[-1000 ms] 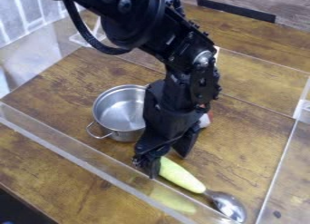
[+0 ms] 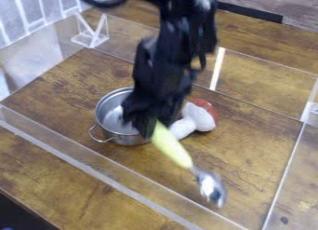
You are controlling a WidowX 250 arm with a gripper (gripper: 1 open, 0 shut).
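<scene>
The black gripper [image 2: 154, 117], blurred by motion, is shut on a yellow-handled ladle [image 2: 174, 148] with a metal bowl end hanging down to the lower right. It is over the right side of a steel pot [image 2: 110, 128] with side handles, partly hiding it. A white object with a red part [image 2: 192, 119] lies just right of the pot, partly behind the ladle.
The pot sits on a wooden table [image 2: 56, 169] inside low clear edging. Bare wood lies left of the pot and at the upper right. A white rack-like object [image 2: 92, 33] stands at the back left.
The gripper has risen and moved up and slightly left with the ladle, which has come up from the front edge of the area.
</scene>
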